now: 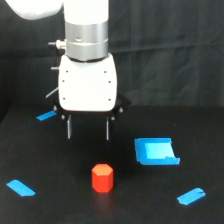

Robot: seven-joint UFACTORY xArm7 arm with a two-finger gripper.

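Note:
A white robot arm reaches down from the top of the camera view. Its gripper is open, the two thin dark fingers standing apart with only dark background between them. Below and slightly to the right, closer to the camera, a small red hexagonal block rests on the black surface. The fingertips are apart from it. At the right lies a blue square tray with a paler inside; nothing shows in it.
Blue strips lie on the black surface: one at front left, one at front right and one at the back left. Open dark surface lies around the block. A dark curtain hangs behind.

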